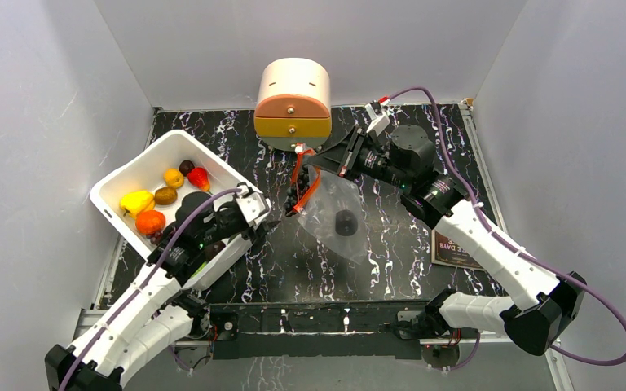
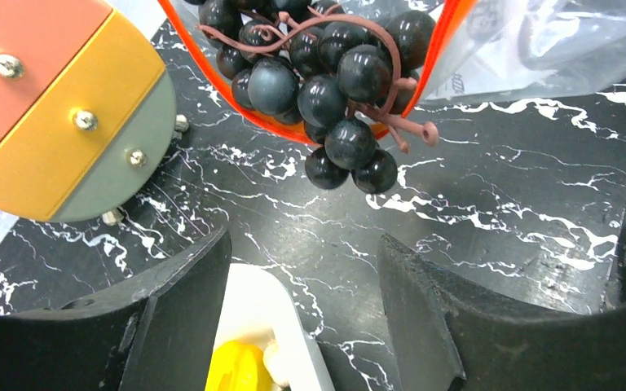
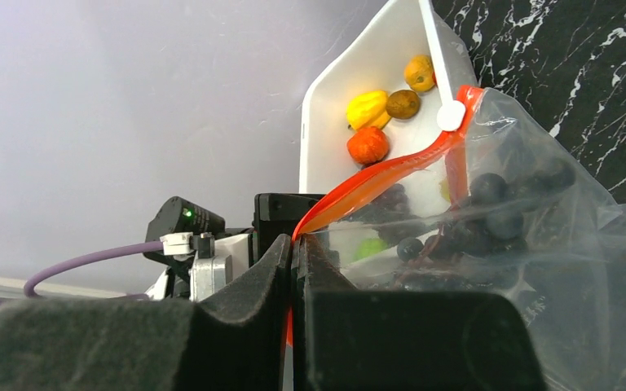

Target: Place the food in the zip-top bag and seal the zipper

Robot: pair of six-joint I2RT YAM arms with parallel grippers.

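Note:
My right gripper (image 1: 318,155) is shut on the orange zipper edge of the clear zip bag (image 1: 334,212), holding it up at the middle of the table. Dark grapes (image 2: 322,102) sit in the bag's opening, a few hanging out over the orange rim, and a dark round item shows lower in the bag. My left gripper is open below and left of the opening, with nothing between its fingers, over the right edge of the white bin (image 1: 106,195). The bin holds food such as a yellow pepper (image 3: 367,108) and an orange item (image 3: 367,146).
A drawer box (image 1: 292,90) in peach, yellow and grey stands at the back. A sign (image 1: 454,252) lies at the right edge, under the right arm. The table's front middle is clear.

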